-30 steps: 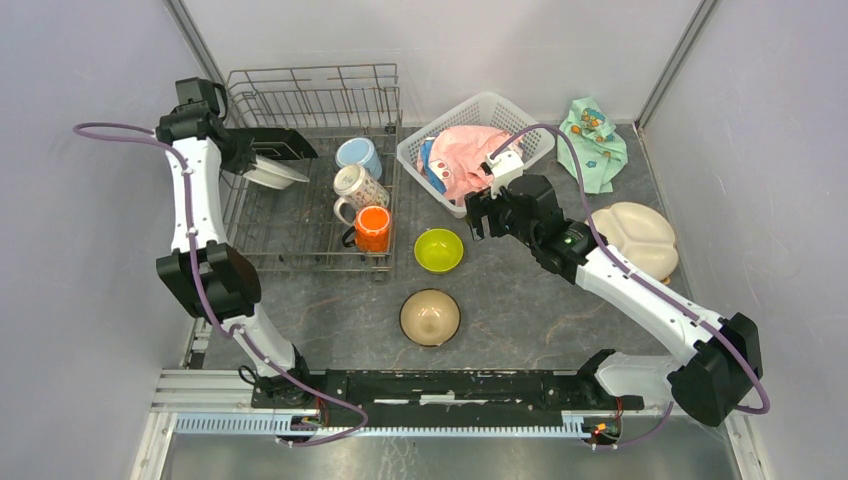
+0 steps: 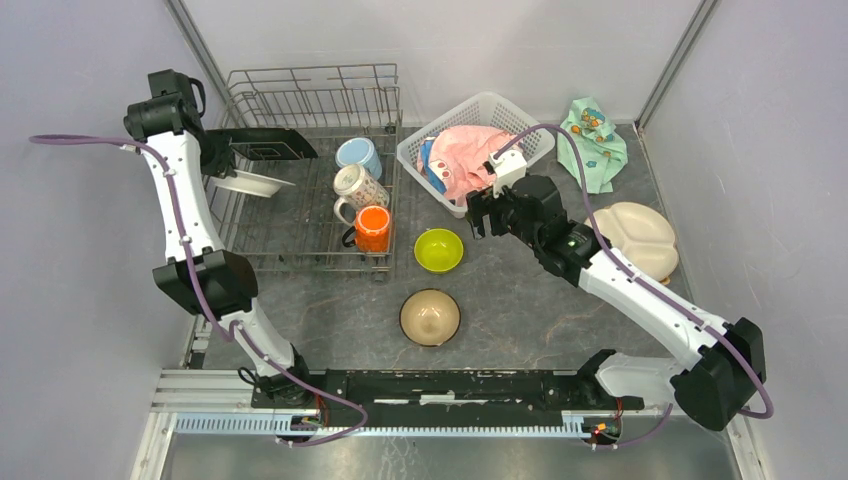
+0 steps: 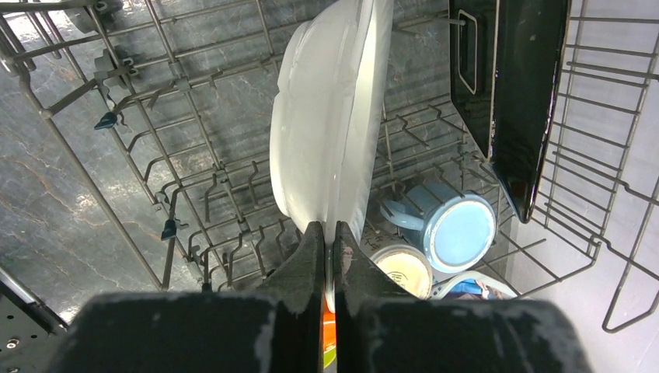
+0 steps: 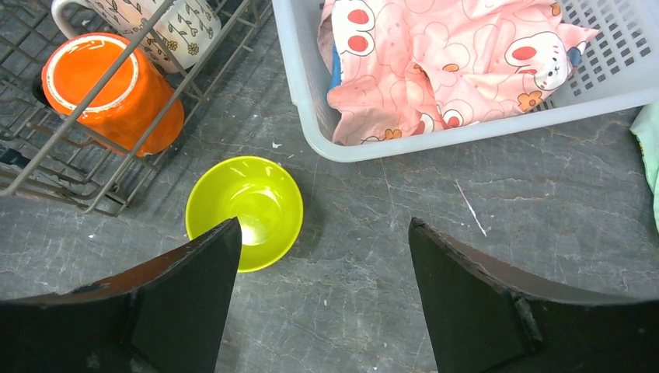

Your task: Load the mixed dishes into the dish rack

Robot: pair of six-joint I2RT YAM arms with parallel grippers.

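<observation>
A white plate (image 3: 326, 132), which looks stacked or sectioned, hangs edge-on over the dish rack (image 2: 300, 260), with my left gripper shut on it. A black tray (image 2: 265, 144) stands at the rack's back left. A blue mug (image 2: 358, 155), a patterned mug (image 2: 355, 185) and an orange mug (image 2: 373, 229) line the rack's right side. My right gripper hangs open, empty, above the floor beside a green bowl (image 4: 245, 202). A tan bowl (image 2: 430, 318) and a cream divided plate (image 2: 630, 235) lie outside the rack.
A white basket (image 2: 420, 150) with pink cloth (image 2: 470, 155) is at the back centre. A green cloth (image 2: 590, 145) lies at the back right. Grey floor around the bowls is clear.
My left gripper has moved left and slightly toward the front, carrying the white plate with it. The right arm has shifted very slightly.
</observation>
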